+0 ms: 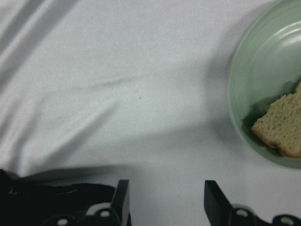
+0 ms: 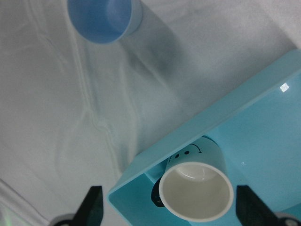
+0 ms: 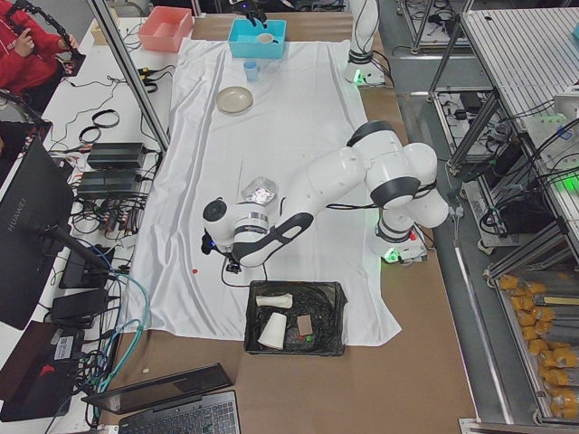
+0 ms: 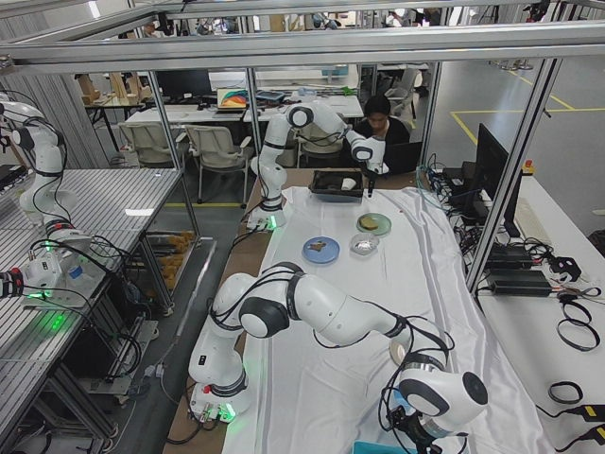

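My left gripper stands open over the cloth beside a green plate holding bread. In the camera left view a black bin below it holds white pieces and a brown block. My right gripper is open over a light blue container, with a white-mouthed cup lying inside between the fingertips in view, apparently not gripped. A blue cup stands outside the container.
A beige plate, a foil dish and a blue plate lie on the white cloth. Much of the middle is clear. A laptop sits past the bin.
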